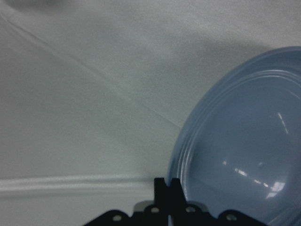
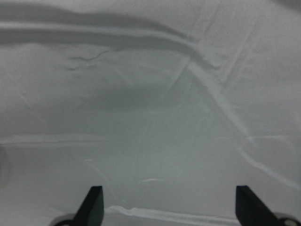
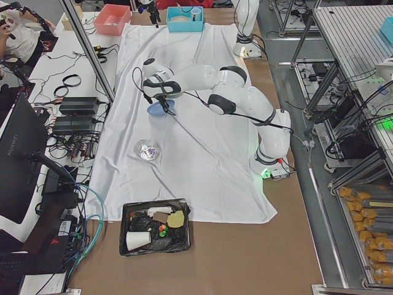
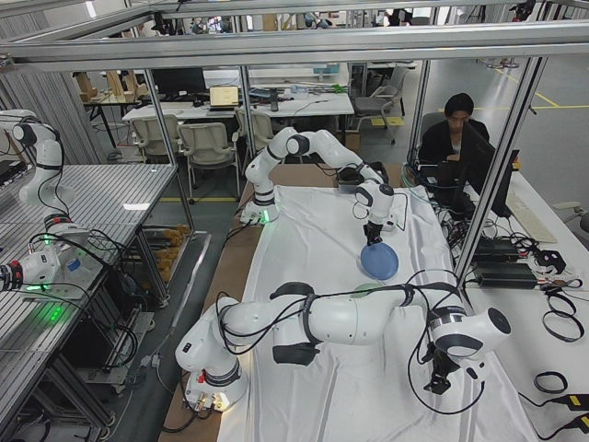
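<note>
A blue plate (image 4: 378, 264) hangs tilted above the white cloth; my left gripper is shut at its rim, which is pinched between the fingertips, seen filling the right of the left wrist view. In the camera left view the plate (image 3: 156, 109) is partly under that gripper, with a silvery dish (image 3: 147, 150) nearer the camera. A green plate (image 4: 366, 289) is mostly hidden behind my right arm in the camera right view. My right gripper stands open over bare cloth.
A black bin (image 3: 156, 244) of mixed items sits on the brown table edge nearest the left camera. A cyan bin (image 3: 185, 24) and pink bin (image 3: 112, 23) are at the far end. Monitors and cables line the side desk.
</note>
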